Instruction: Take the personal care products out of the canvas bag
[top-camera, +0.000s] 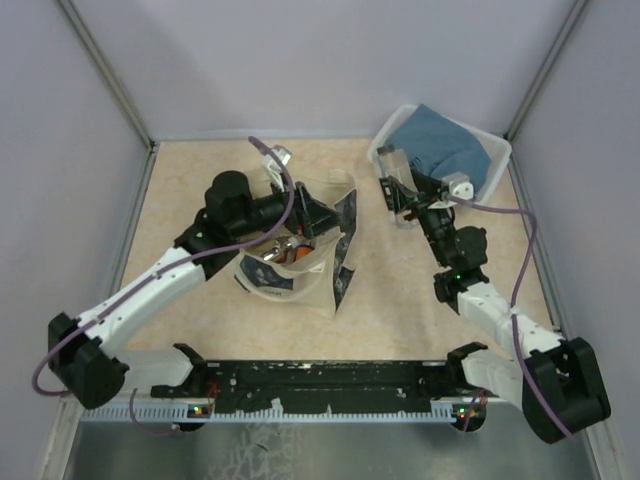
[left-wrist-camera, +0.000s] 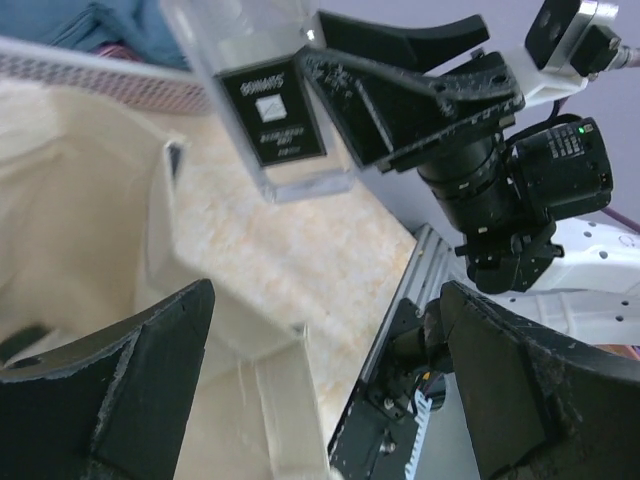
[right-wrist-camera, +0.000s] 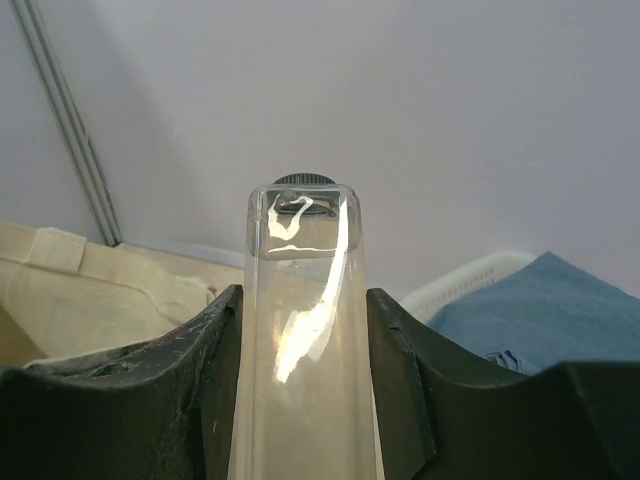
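Observation:
The canvas bag (top-camera: 315, 280) stands open left of the table's middle, with several products (top-camera: 290, 250) partly visible inside. My left gripper (top-camera: 315, 215) is over the bag's opening, its fingers spread and nothing between them in the left wrist view. A clear bottle (right-wrist-camera: 305, 330) with a dark cap stands between the fingers of my right gripper, which touch both its sides. The dark label (left-wrist-camera: 272, 112) on this bottle faces the left wrist camera. In the top view the bottle (top-camera: 397, 168) is right of the bag, close to the white bin.
A white bin (top-camera: 497, 150) with blue cloth (top-camera: 435, 145) in it stands at the back right. Bare table (top-camera: 390, 300) lies between the bag and the right arm. The bag's raised sides stand close around the left gripper.

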